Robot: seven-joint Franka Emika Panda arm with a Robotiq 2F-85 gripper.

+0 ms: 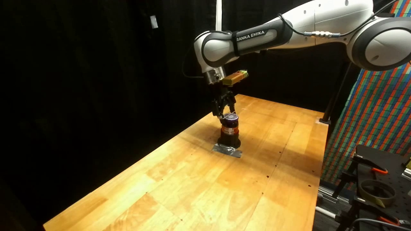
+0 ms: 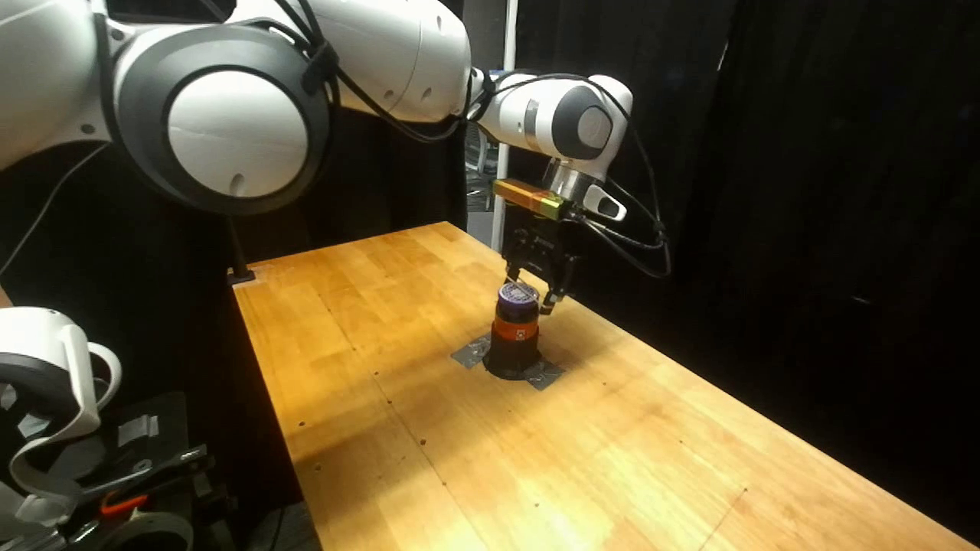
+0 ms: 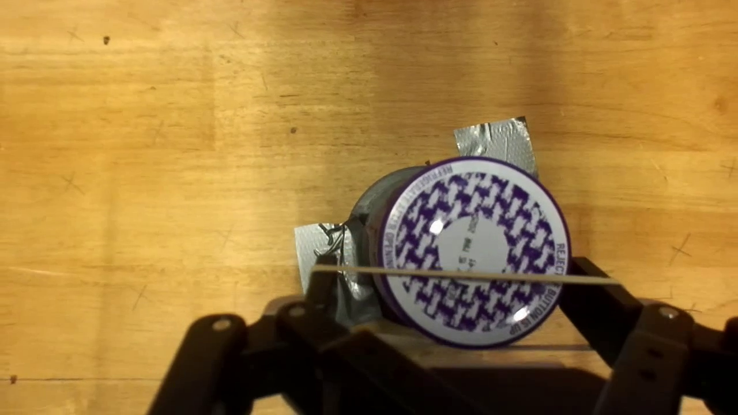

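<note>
A jar with a purple-and-white patterned lid stands upright in a dark round holder on the wooden table. Its orange label faces the second exterior view. My gripper is open at lid height, its fingers spread to either side of the lid. A thin tan band stretches from one fingertip to the other and crosses over the lid in the wrist view. Whether the band touches the lid, I cannot tell.
Silver tape runs from the holder onto the table. Bare tabletop surrounds the holder, with the table's edge and a black curtain behind the gripper. A black side cart carrying clamps stands off to the right in the first exterior view.
</note>
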